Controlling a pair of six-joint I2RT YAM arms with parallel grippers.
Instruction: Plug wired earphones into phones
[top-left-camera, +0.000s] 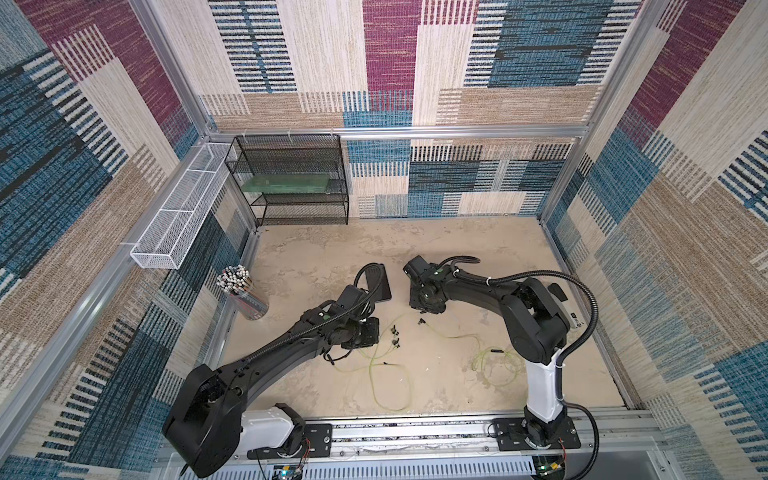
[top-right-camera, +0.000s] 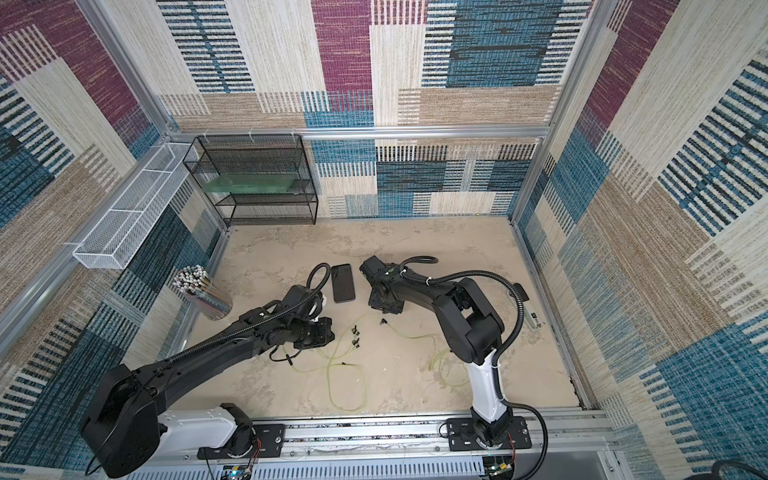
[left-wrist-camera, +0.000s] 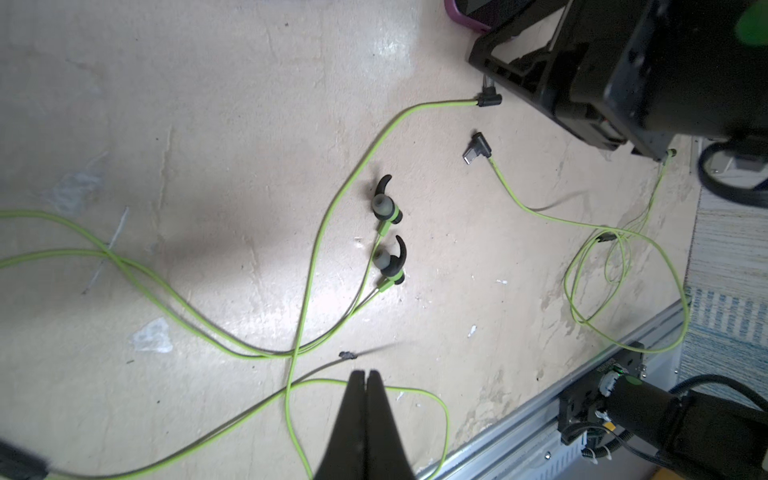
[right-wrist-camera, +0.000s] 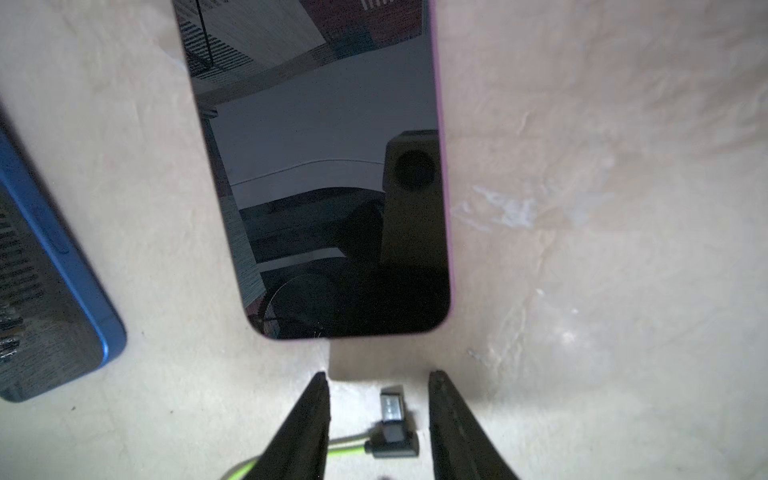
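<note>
In the right wrist view, a dark phone with a pink-purple edge (right-wrist-camera: 344, 208) lies flat. Just below its short edge, a black angled plug (right-wrist-camera: 392, 436) on a green cable lies on the table, its metal tip toward the phone. My right gripper stands open over that plug, a finger on either side and neither seen touching it. A blue-edged phone (right-wrist-camera: 48, 264) lies farther left. The left wrist view shows my left gripper shut with nothing seen between its fingers, above the green earphone cable (left-wrist-camera: 308, 288). Two earbuds (left-wrist-camera: 388, 212) and a second angled plug (left-wrist-camera: 477, 148) lie nearby.
Another green cable lies coiled (left-wrist-camera: 620, 240) at the right. A holder of white-tipped sticks (top-left-camera: 242, 292) stands at the left, and a black mesh rack (top-left-camera: 292, 184) at the back left. The table's back right is clear.
</note>
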